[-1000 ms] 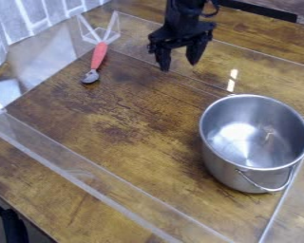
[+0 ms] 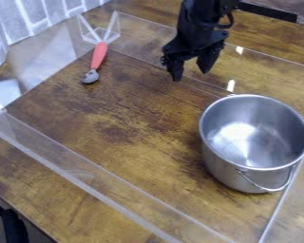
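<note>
My black gripper (image 2: 190,64) hangs at the top centre over the wooden table, its fingers pointing down; whether it is open or shut is hard to make out. A large steel pot (image 2: 253,142) with a wire handle stands at the right. A spoon with a red handle (image 2: 100,55) lies at the upper left, apart from the gripper.
Clear plastic edging (image 2: 180,223) borders the work area. A small white glint of light shows on the clear plastic edging right of the gripper. The middle and lower left of the wooden table (image 2: 104,142) are bare.
The gripper has shifted slightly to the right. The pot and spoon have stayed in place.
</note>
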